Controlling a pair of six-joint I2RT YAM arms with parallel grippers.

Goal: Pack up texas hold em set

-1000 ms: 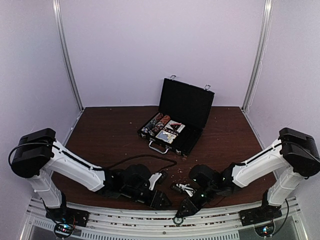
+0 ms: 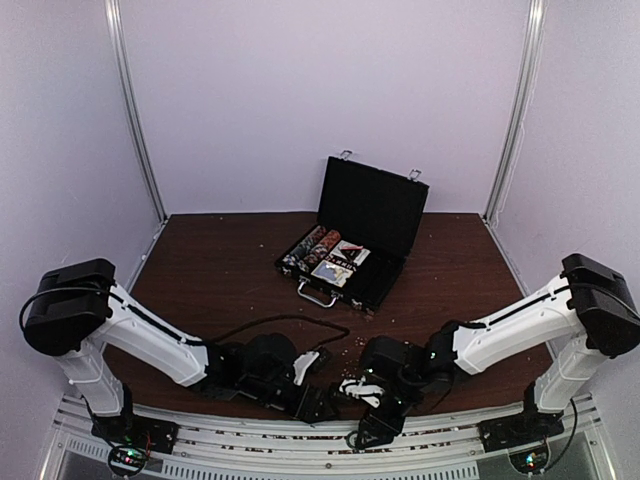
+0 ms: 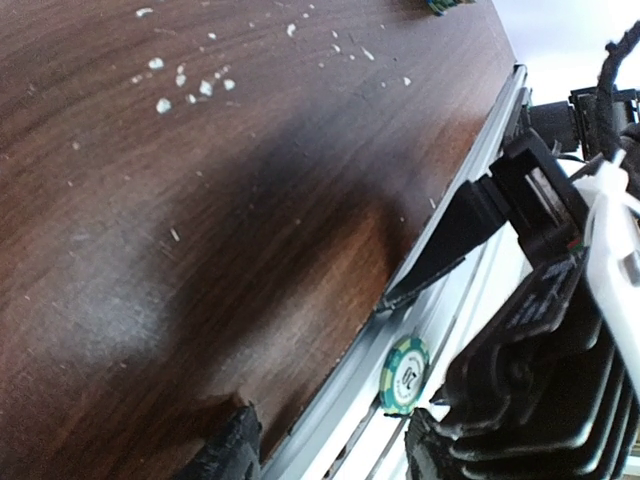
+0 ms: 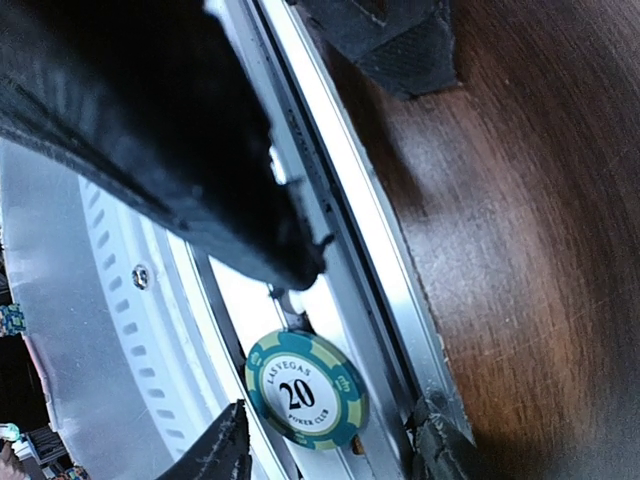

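A green-and-cream poker chip [image 4: 307, 390] marked 20 lies on the metal rail at the table's front edge. Both wrist views show it. My right gripper is open just short of the chip, its finger pads at the bottom of that view. In the left wrist view the chip [image 3: 404, 376] appears beyond my left gripper, whose fingers stand apart with nothing seen between them. The black case [image 2: 372, 218] lies with its lid up, red and dark chips [image 2: 325, 243] on its left side and card boxes [image 2: 342, 262] beside them.
Parts of the right gripper are close to the left one above the rail [image 3: 330, 410]. White specks [image 3: 205, 88] are scattered on the brown table [image 3: 230, 180]. Table surface is clear on both sides of the case.
The right gripper has moved toward the front edge and slightly left, nearer the left gripper. The left arm has shifted only a little. The case has stayed put.
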